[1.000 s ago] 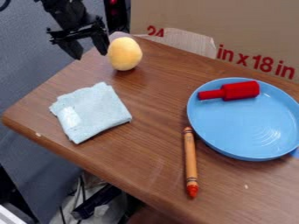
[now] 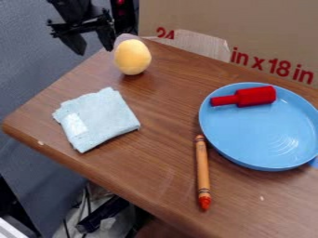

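Note:
My black gripper (image 2: pixel 89 37) hangs at the top left, above and left of the table's back corner, apart from everything on the table; its fingers point down, and whether they are open or shut is unclear. Just right of it sits a yellow, egg-shaped object (image 2: pixel 132 59). A folded pale blue cloth (image 2: pixel 97 119) lies on the left of the table. A blue plate (image 2: pixel 267 144) on the right holds a red cylindrical object with a handle (image 2: pixel 255 96). An orange crayon-shaped stick (image 2: pixel 203 172) lies left of the plate.
The wooden table (image 2: pixel 137 177) has bare room in its middle and front. A cardboard box (image 2: pixel 230 33) stands along the back. Beyond the left edge is a grey area with dark items on the floor below.
My gripper has shifted slightly at the top left, rising a little since about a second ago. The things on the table have not moved.

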